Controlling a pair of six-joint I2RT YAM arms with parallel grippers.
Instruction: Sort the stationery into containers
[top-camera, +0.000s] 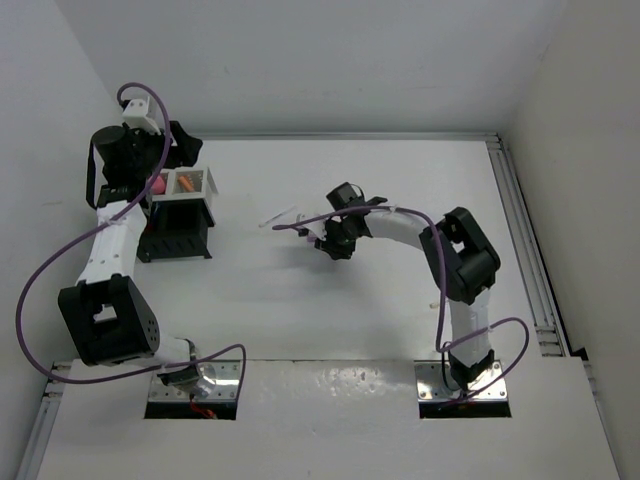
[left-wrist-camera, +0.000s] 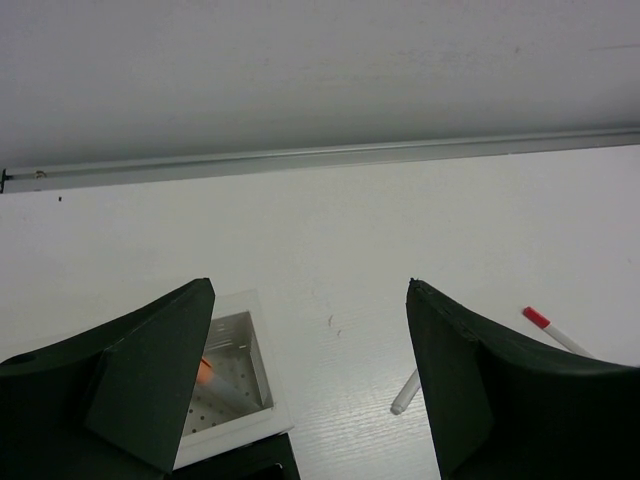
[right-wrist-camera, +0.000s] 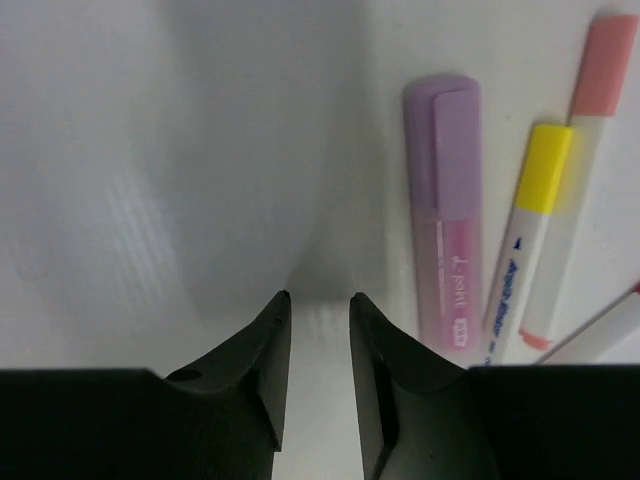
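My left gripper hangs over the container area, fingers apart. The white container (left-wrist-camera: 262, 410) holds an orange item (left-wrist-camera: 205, 372); a black container (top-camera: 175, 235) stands in front of it. My right gripper is low over bare table, fingertips a narrow gap apart; nothing shows clearly between them. In the right wrist view, a purple highlighter (right-wrist-camera: 445, 230), a yellow-capped marker (right-wrist-camera: 535, 180) and a red-capped pen (right-wrist-camera: 600, 65) lie to its right. A red-capped marker (left-wrist-camera: 555, 331) and a pale pen (left-wrist-camera: 403, 398) show in the left wrist view.
The table (top-camera: 260, 310) is mostly clear at front and middle. A small pale item (top-camera: 434, 306) lies at right. Rails (top-camera: 330, 135) and walls edge the back and sides.
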